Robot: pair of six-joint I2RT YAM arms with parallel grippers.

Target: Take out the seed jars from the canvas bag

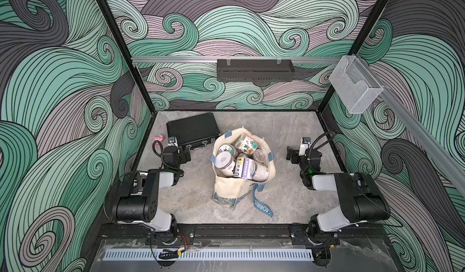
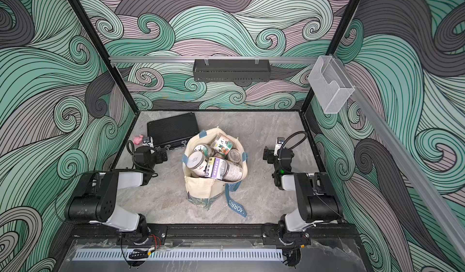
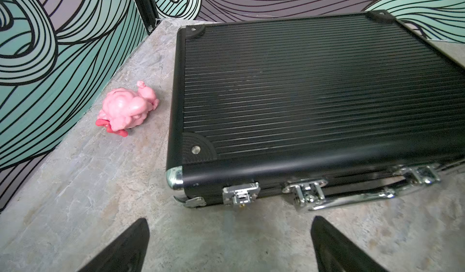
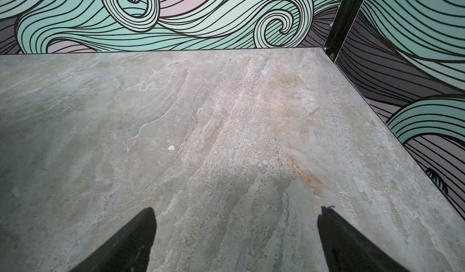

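Note:
A cream canvas bag with blue straps stands open at the table's centre, packed with several jars and cans, among them a lidded white jar, a purple-labelled one and an orange-and-green one. My left gripper is left of the bag, open and empty, facing the black case. My right gripper is right of the bag, open over bare table with nothing between its fingers.
A black briefcase lies at the back left, beside a small pink figure. The table is clear at the back right and around the bag's front. A wire basket hangs high on the right rail.

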